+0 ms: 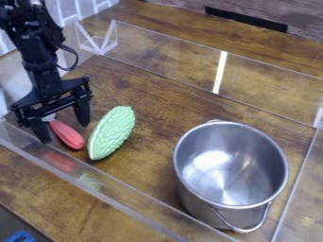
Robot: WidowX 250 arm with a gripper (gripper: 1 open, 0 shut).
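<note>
The black gripper (59,110) hangs at the left, its fingers open and lowered around a red elongated object (68,136) with a pale end, which lies on the wooden surface. Whether the fingers touch it cannot be told. Just right of it lies a light green, bumpy oblong object (112,133), apart from the fingers.
A large steel pot (228,170) stands at the right. Clear plastic walls border the workspace, and a white strip (220,72) crosses the wood at the back. The middle and back of the surface are clear.
</note>
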